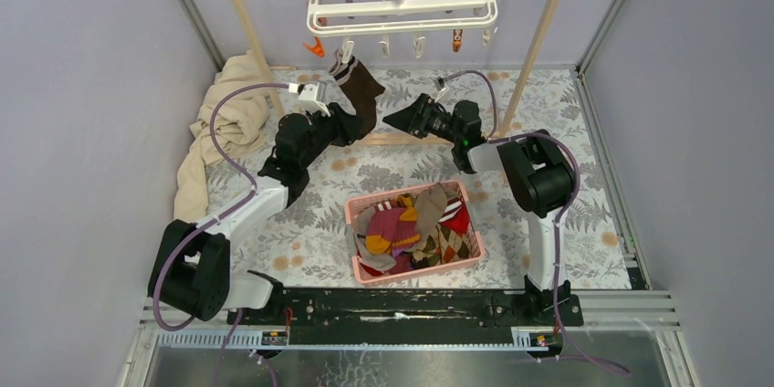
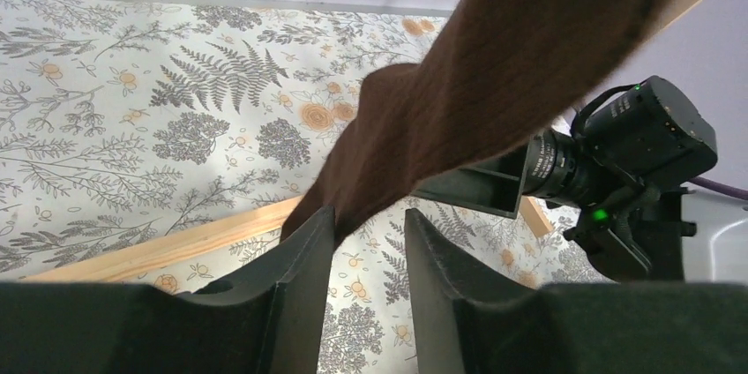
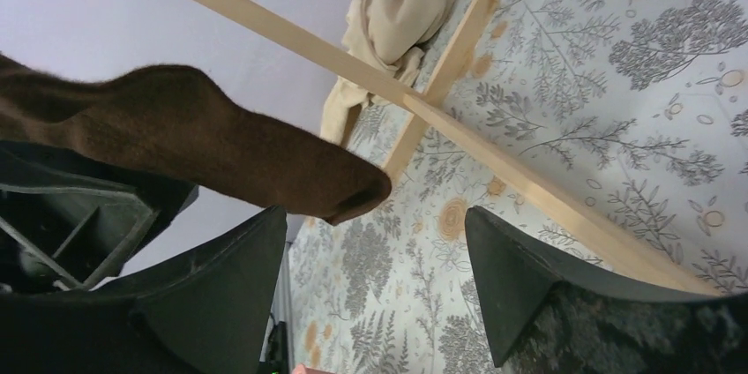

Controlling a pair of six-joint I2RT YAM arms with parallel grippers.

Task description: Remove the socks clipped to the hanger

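Observation:
A brown sock (image 1: 359, 90) with a striped cuff hangs from a clip at the left of the white hanger (image 1: 402, 29). My left gripper (image 1: 343, 130) is just left of the sock's lower part; in the left wrist view its fingers (image 2: 294, 281) are part open below the brown fabric (image 2: 494, 83). My right gripper (image 1: 395, 120) is right of the sock, fingers apart; in the right wrist view the sock's tip (image 3: 353, 189) sits ahead of its open fingers, with nothing between them.
A pink basket (image 1: 354, 273) of mixed socks stands at the front middle. A beige cloth (image 1: 219, 122) lies at the left. Wooden rack posts (image 1: 538, 31) and a floor bar (image 1: 402, 139) frame the hanger.

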